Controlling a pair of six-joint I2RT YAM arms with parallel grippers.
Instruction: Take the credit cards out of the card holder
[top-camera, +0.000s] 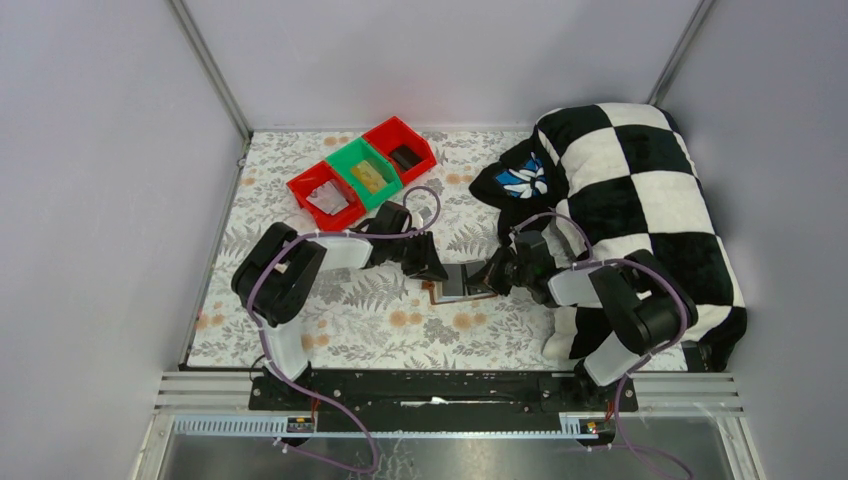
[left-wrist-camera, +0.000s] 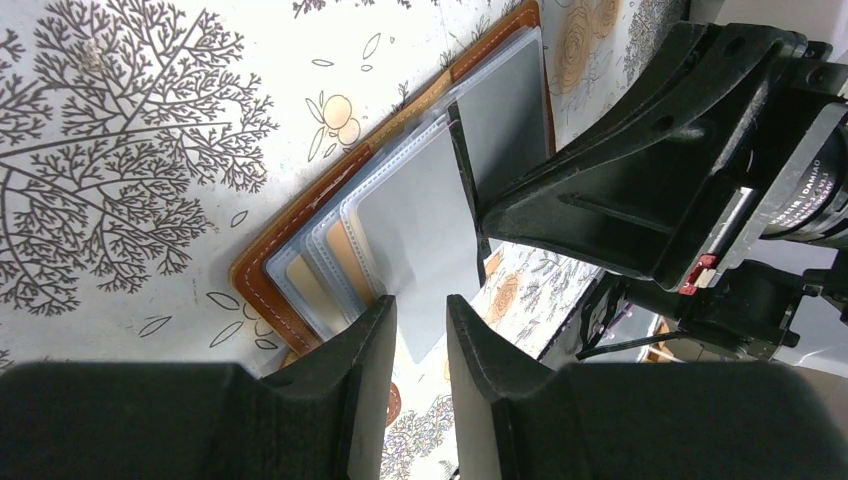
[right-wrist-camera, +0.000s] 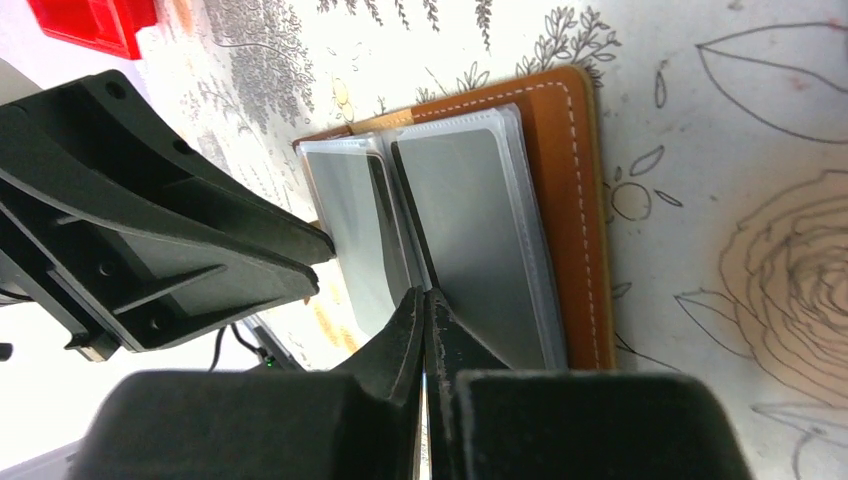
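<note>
The brown card holder (top-camera: 462, 299) lies spread on the table between my two grippers. In the left wrist view its clear sleeves (left-wrist-camera: 418, 225) show pale card faces and tan card edges. My left gripper stands open at the near corner, its fingers apart on either side of the sleeve corner. In the right wrist view my right gripper is shut, fingertips together with nothing between them. They rest at the fold beside a grey sleeve (right-wrist-camera: 465, 200); the card there lies outside the fingers. The leather cover (right-wrist-camera: 568, 180) shows beyond.
Red and green bins (top-camera: 362, 170) stand at the back left, with items inside. A checkered cushion (top-camera: 640, 210) fills the right side behind my right arm. The patterned tabletop (top-camera: 370, 335) is clear in front of the holder.
</note>
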